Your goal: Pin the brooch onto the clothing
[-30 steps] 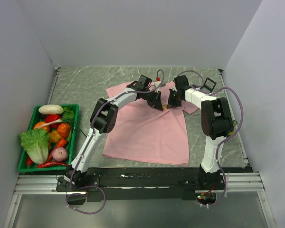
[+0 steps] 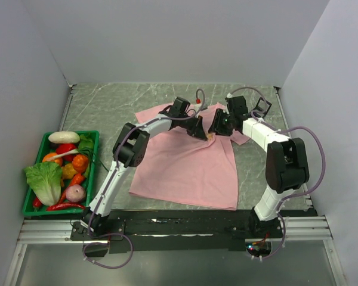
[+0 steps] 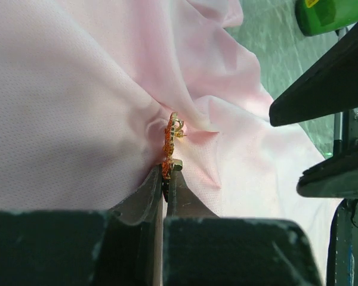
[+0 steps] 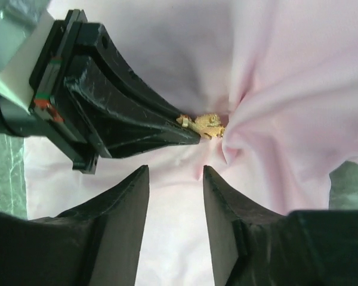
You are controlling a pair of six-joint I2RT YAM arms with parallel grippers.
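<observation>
The pink garment (image 2: 188,170) lies spread over the table. My left gripper is shut on the gold brooch (image 3: 170,140), which stands edge-on against the cloth; gathered folds (image 3: 200,134) meet its pin side. From the right wrist view, the brooch (image 4: 209,125) sticks out of the left fingertips and touches a bunched ridge of fabric (image 4: 241,128). Whether the pin passes through the cloth cannot be told. My right gripper is open, its fingers apart and nothing between them, a short way from the brooch over the garment.
At the left stands a green basket (image 2: 96,143) of vegetables. A small dark open case (image 2: 262,107) lies at the back right, behind the right arm. Bare table (image 2: 101,107) shows at the back left.
My right gripper has opened and drawn back slightly to the right, leaving the cloth beside the brooch. The left gripper has stayed almost in place, still on the brooch.
</observation>
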